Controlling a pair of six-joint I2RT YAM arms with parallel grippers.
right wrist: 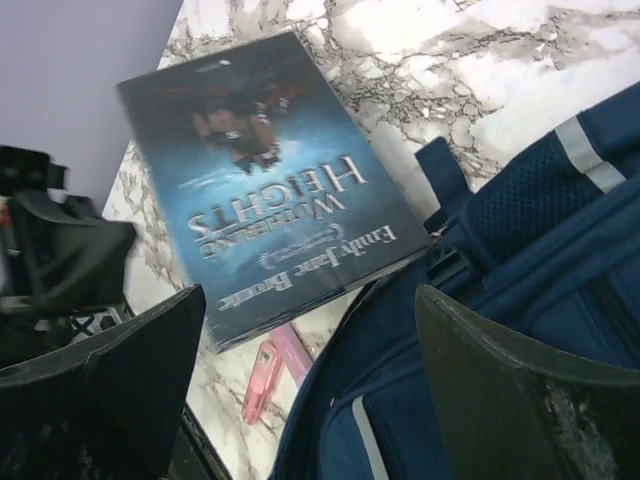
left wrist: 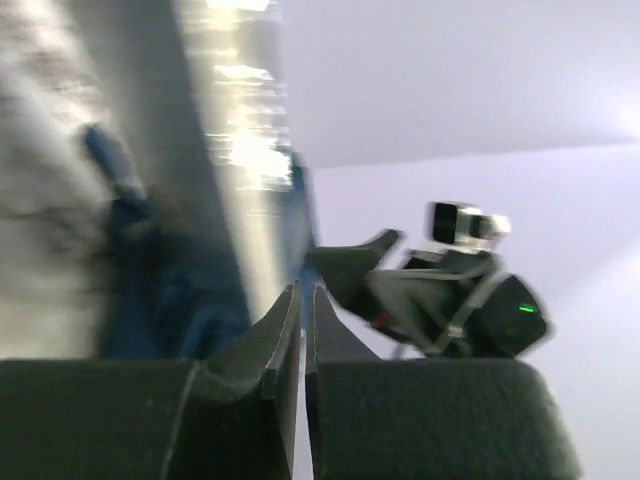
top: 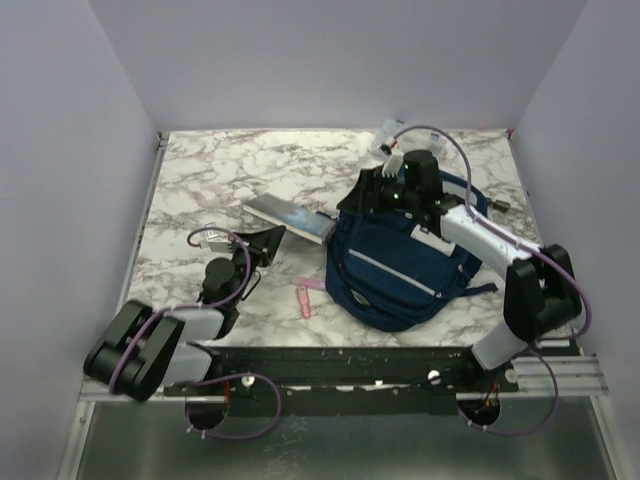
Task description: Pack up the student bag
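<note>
A dark blue book titled Wuthering Heights [top: 290, 216] [right wrist: 265, 180] is tilted beside the bag, its near long edge raised. At that edge is my left gripper [top: 281, 230], its fingers shut. In the left wrist view, the book's pale page edge [left wrist: 245, 140] runs down to the fingertips; I see nothing clearly between them. The navy bag [top: 385, 270] [right wrist: 400, 350] lies to the right, the book's right end against its left rim. Over the bag's upper left side, my right gripper [top: 362, 192] hangs open and empty.
A pink strip [top: 312, 284] [right wrist: 290, 350] and a pinkish-red tool [top: 304, 302] [right wrist: 261, 380] lie left of the bag. Clear plastic [top: 388, 135] rests behind it, and a small dark item [top: 498, 206] to its right. The table's back left is bare.
</note>
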